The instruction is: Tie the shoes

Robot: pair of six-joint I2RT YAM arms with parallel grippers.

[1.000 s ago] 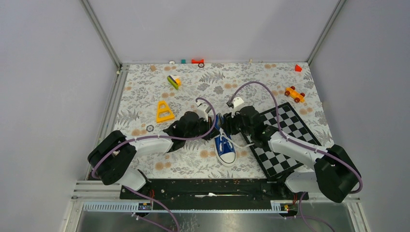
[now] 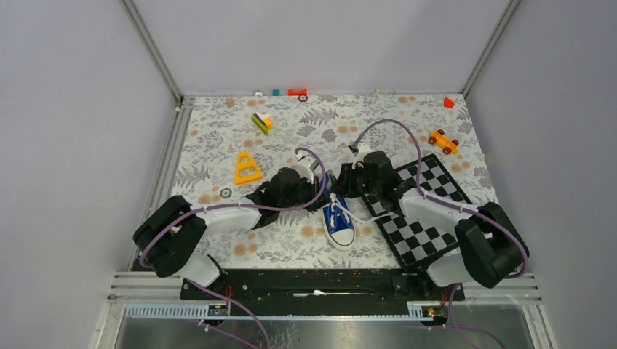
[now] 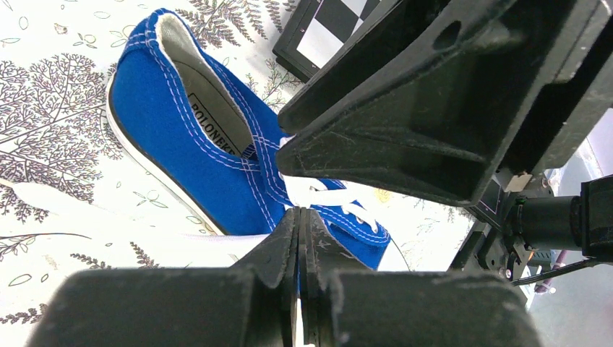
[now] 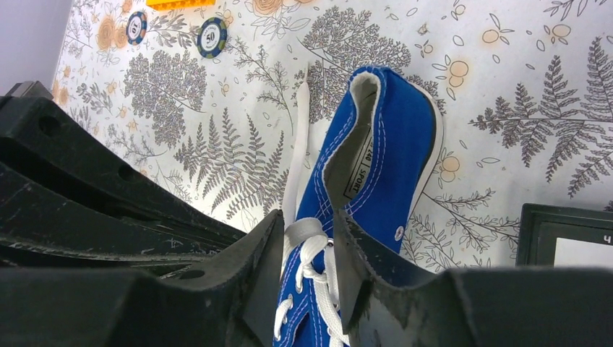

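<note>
A blue canvas shoe point(image 2: 340, 227) with a white toe cap and white laces stands mid-table, toe toward the front. My left gripper is shut over its lacing; a pale lace point(image 3: 209, 243) runs from the left to its fingertips, though I cannot tell if it is pinched. Over the tongue, my right gripper stands part open, with a loop of lace point(image 4: 307, 230) in the gap between its fingers. Another lace end point(image 2: 361, 218) trails right toward the checkered board. From above, the arms hide part of the shoe's opening.
The checkered board point(image 2: 409, 245) lies right of the shoe, under my right arm. A yellow triangular frame point(image 2: 247, 169) is on the left, a toy car point(image 2: 443, 142) at the back right. Between my two grippers there is little room.
My right arm has shifted slightly, its elbow swinging left and back while the gripper moved a little right and its fingers stay close to the shoe. The left arm and shoe look unmoved.
</note>
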